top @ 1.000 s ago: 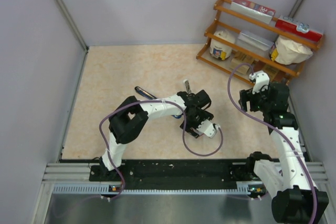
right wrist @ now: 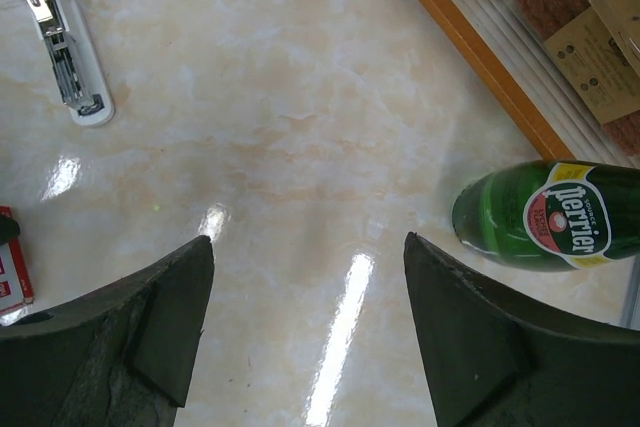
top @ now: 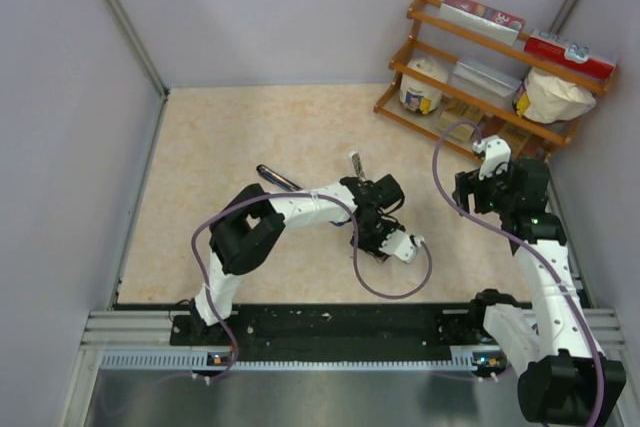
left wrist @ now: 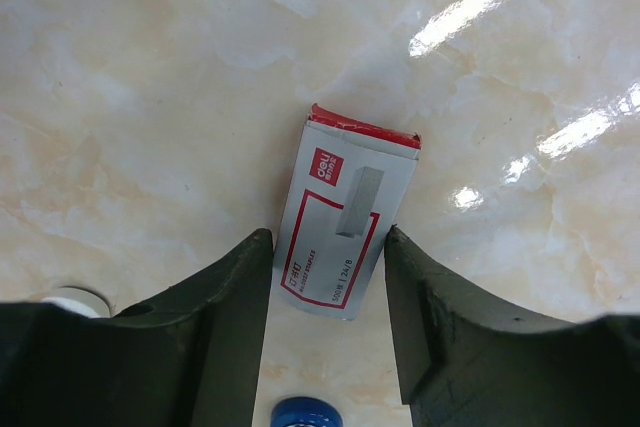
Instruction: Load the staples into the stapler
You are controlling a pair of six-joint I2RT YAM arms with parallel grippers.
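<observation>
A white staple box with red trim lies on the tabletop in the left wrist view. My left gripper is shut on it, one finger against each long side. From above, the left arm mostly covers this box. The stapler, light-coloured with a metal top, stands at the upper left of the right wrist view; it also shows just behind the left arm from above. My right gripper hangs open over bare table, well to the right of the box, with nothing between its fingers.
A green bottle lies by the wooden rack at the back right. Close to the left gripper are a blue-capped item and a white round end. A dark pen-like item lies behind the left arm. The table's far left is clear.
The left gripper has shifted slightly at the box and its fingers look closer together; its purple cable loop has swung a little to the right. The right arm looks almost still.
</observation>
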